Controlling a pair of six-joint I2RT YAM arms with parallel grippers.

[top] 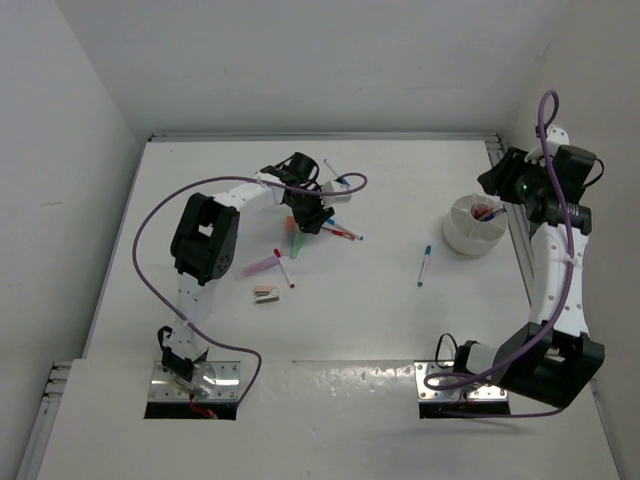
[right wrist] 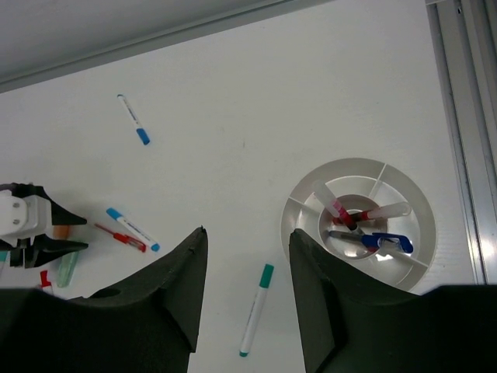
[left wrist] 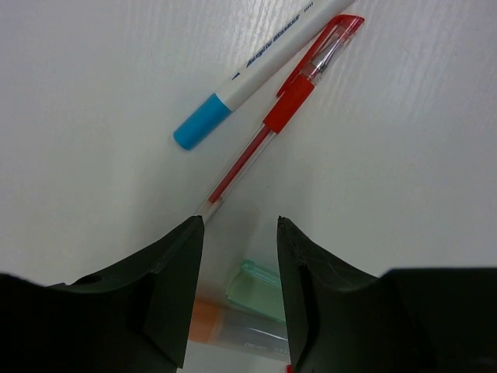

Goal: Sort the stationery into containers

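Observation:
My left gripper is low over a red pen, a blue-capped marker, an orange-capped tube and a green object; whether it grips anything is hidden. My right gripper is high at the right, part open, empty, above the white round container, which holds several pens and markers. A teal-capped marker lies left of the container. A pink tube, a red-capped marker and a stapler lie near the left arm.
Another blue-capped marker lies at the back. The table is clear at the front middle and back right. A metal rail and wall border the right side.

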